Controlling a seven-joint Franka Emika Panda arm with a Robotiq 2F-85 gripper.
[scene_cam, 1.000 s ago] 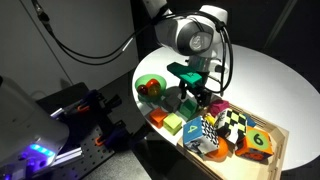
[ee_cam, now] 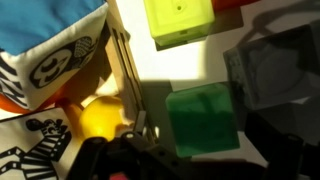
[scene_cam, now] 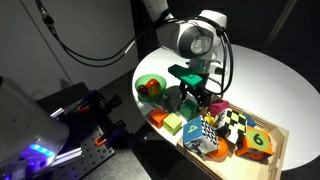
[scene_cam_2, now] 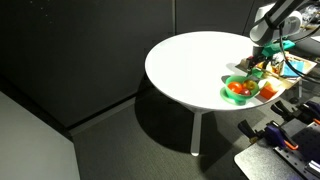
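In the wrist view a green block lies on the white table, between the two dark fingers of my gripper. The gripper is open, with a gap seen on the block's left side; the right finger is close to the block, and contact there cannot be told. From exterior view 1, the gripper is low over the table beside the wooden tray, and the green block shows beneath it. Exterior view 2 has the gripper at the right edge, small and partly hidden.
A wooden tray holds several patterned cubes and an orange block. A yellow-green block and a dark translucent block lie near the green one. Left stands a green bowl with red and other items. The far table is clear.
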